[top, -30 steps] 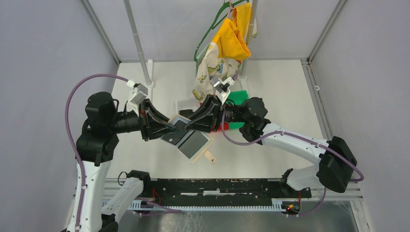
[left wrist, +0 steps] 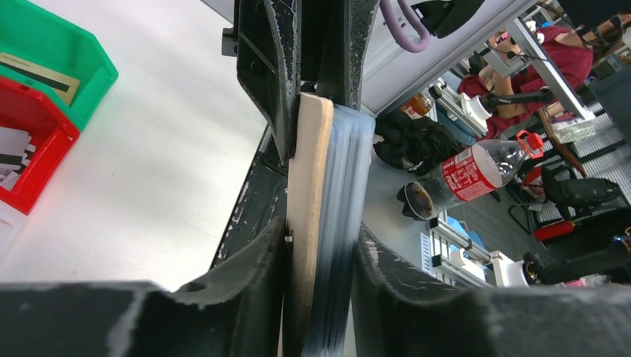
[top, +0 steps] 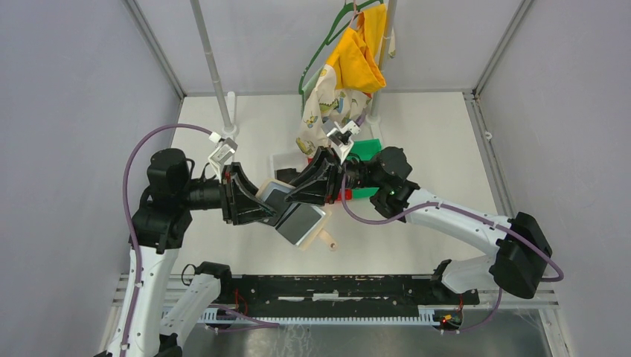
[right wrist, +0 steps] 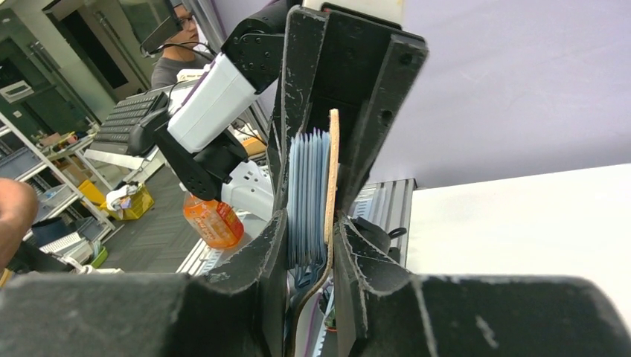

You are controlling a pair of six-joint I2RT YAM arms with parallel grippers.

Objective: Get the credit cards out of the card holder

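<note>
The card holder (top: 298, 222) hangs between both grippers over the table, its flap opened out. A tan cover edge (left wrist: 305, 186) and blue-grey card sleeves (right wrist: 305, 193) show in the wrist views. My right gripper (top: 294, 197) is shut on the holder. My left gripper (top: 260, 207) has its fingers on either side of the holder; whether they grip it is unclear. Individual cards cannot be told apart.
A green tray (top: 366, 149) (left wrist: 89, 74) and a red tray (left wrist: 52, 149) stand at the back, with hanging cloth (top: 357, 59) behind. The white table (top: 439, 149) is largely clear on both sides.
My left arm has moved right and slightly down over the last second, and the holder has shifted slightly with it. The right arm is nearly still.
</note>
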